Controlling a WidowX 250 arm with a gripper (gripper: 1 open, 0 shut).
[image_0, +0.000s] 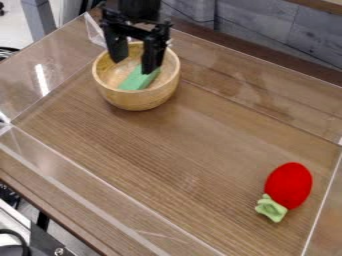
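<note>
My gripper (135, 48), dark and open, hangs at the top left over a wooden bowl (138, 98). A green item (139, 76) lies inside the bowl, just below the gripper. The gripper hides part of the bowl's back and inside.
A red object with a pale green end (289, 186) lies at the front right. A white wire-like object (95, 30) stands behind the bowl, partly hidden. The middle of the wooden table is clear. A wall runs along the back.
</note>
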